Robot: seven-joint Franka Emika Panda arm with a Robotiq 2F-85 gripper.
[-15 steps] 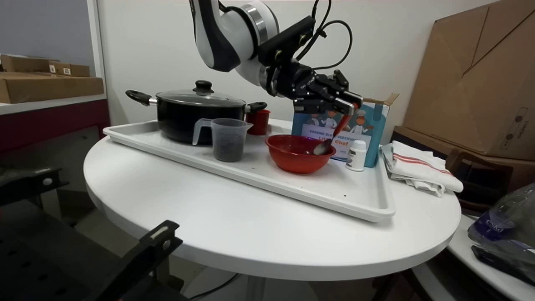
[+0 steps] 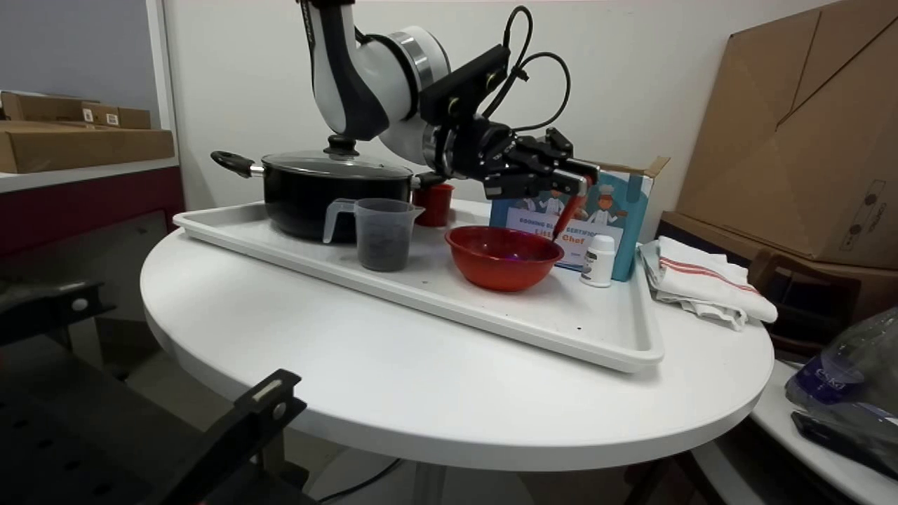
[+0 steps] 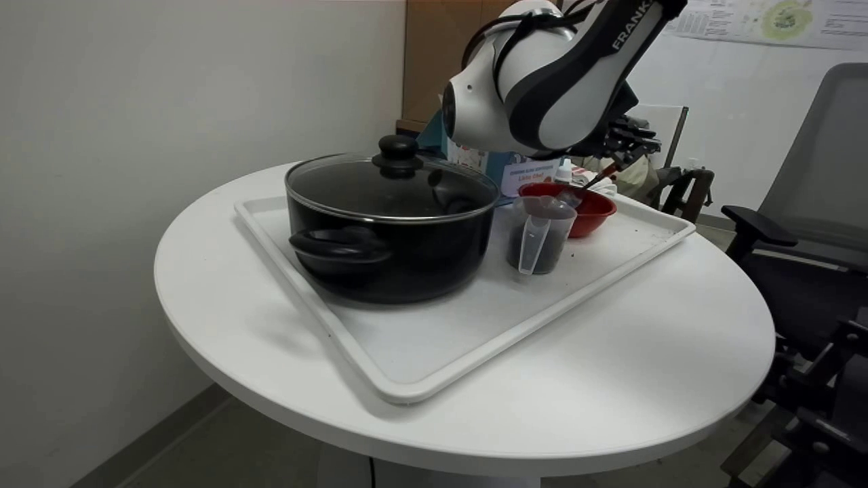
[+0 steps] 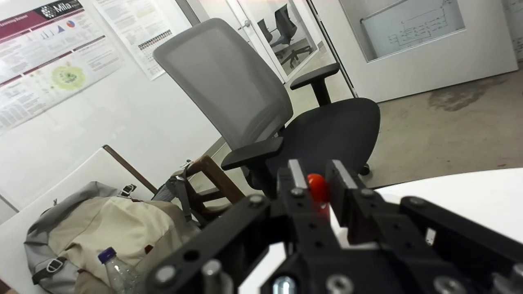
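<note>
My gripper [image 2: 581, 174] is shut on the red handle of a spoon [image 2: 568, 215], above the right side of a red bowl [image 2: 502, 268]. From the handle the spoon slants down toward the bowl. In exterior view 2 its metal end [image 3: 571, 195] shows over the bowl [image 3: 592, 218], partly behind the measuring cup; whether it touches the bowl I cannot tell. The wrist view shows the red handle tip [image 4: 318, 188] between the two fingers.
A clear measuring cup [image 2: 384, 236] with dark contents stands left of the bowl, and a lidded black pot [image 2: 324, 198] behind it. A white bottle [image 2: 598, 261] and a blue box [image 2: 629, 220] are close on the right. The tray [image 2: 589, 337] is bare in front of the bowl.
The arm and spoon have shifted a little left in exterior view 1. The spoon's metal end, visible at the bowl's right rim before, is now hidden there.
</note>
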